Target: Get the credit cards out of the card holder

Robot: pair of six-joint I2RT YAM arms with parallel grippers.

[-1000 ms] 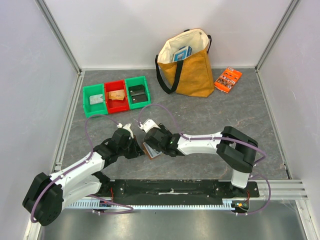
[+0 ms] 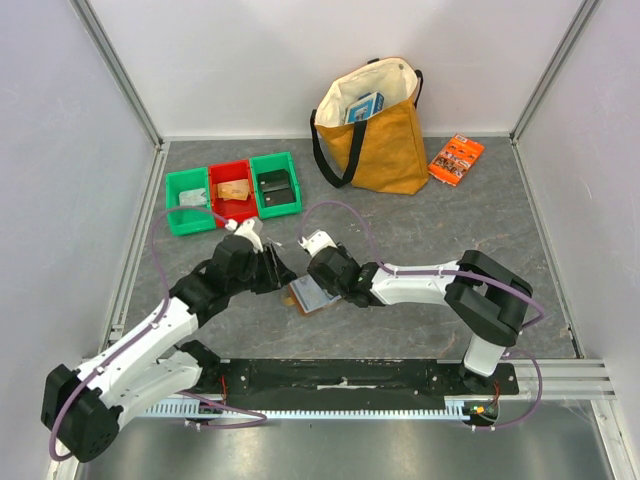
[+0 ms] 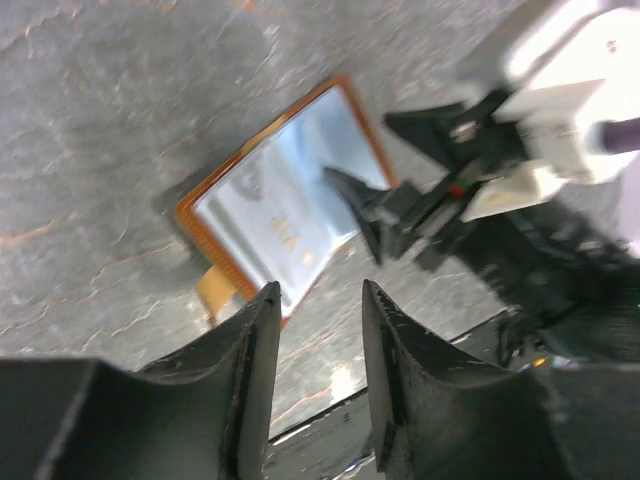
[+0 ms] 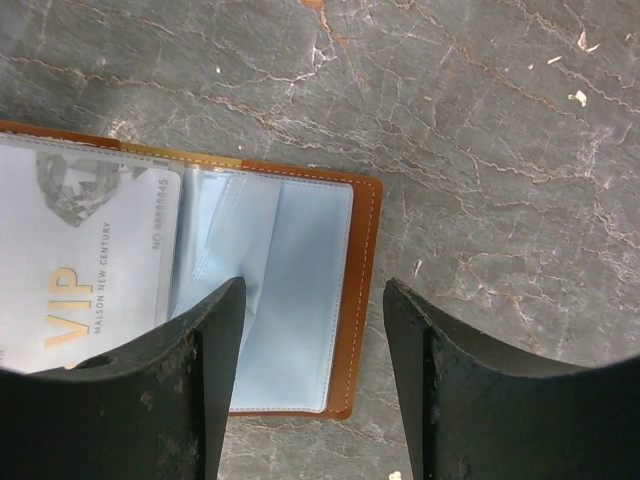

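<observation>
The card holder (image 2: 303, 306), brown-edged with clear pockets, lies spread flat on the grey table. A white card (image 4: 110, 275) with gold "VIP" lettering sits in one pocket in the right wrist view; the other clear pocket (image 4: 295, 335) shows pale blue with a creased film. My right gripper is open above that blue half, one finger over the pocket and the other past the brown edge. Nothing is between its fingers. Also open and empty, my left gripper hovers near the holder's card end. A tan tab (image 3: 214, 291) sticks out from the holder's edge.
Green and red bins (image 2: 233, 215) stand at the back left, holding small items. A mustard tote bag (image 2: 392, 150) and an orange packet (image 2: 455, 160) are at the back. Both arms reach close together around the holder; the table on the right is clear.
My left gripper has moved toward the back and is higher, away from the holder's left edge. The right gripper has shifted rightward, uncovering more of the holder.
</observation>
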